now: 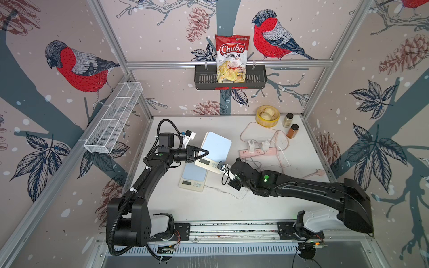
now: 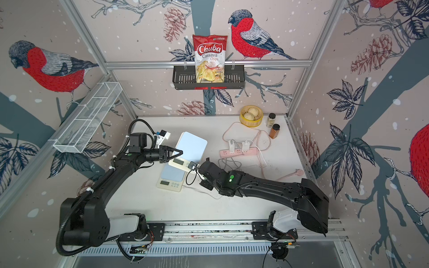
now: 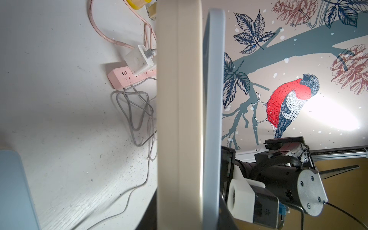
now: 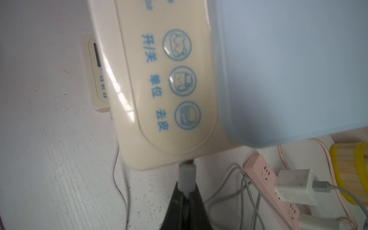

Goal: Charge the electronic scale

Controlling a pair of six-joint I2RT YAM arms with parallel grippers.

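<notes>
My left gripper (image 1: 206, 154) is shut on one electronic scale (image 1: 216, 146), holding it raised and tilted; in the left wrist view the scale's side (image 3: 179, 115) hides the fingertips. This cream scale has a pale blue plate and round button marks. At its edge, in the right wrist view, a grey cable plug (image 4: 187, 177) meets the port side, with a little metal showing between plug and casing. The fingers of my right gripper are shut just behind the plug's rear end. How deep the tip sits cannot be told. A second scale (image 1: 192, 184) lies on the table with a white cable at its edge.
A pink power strip (image 1: 258, 152) with white chargers (image 4: 294, 186) and loose grey cables lies right of the held scale. Behind it stand a yellow basket (image 1: 257, 121) and two jars (image 1: 292, 130). The front of the table is mostly clear.
</notes>
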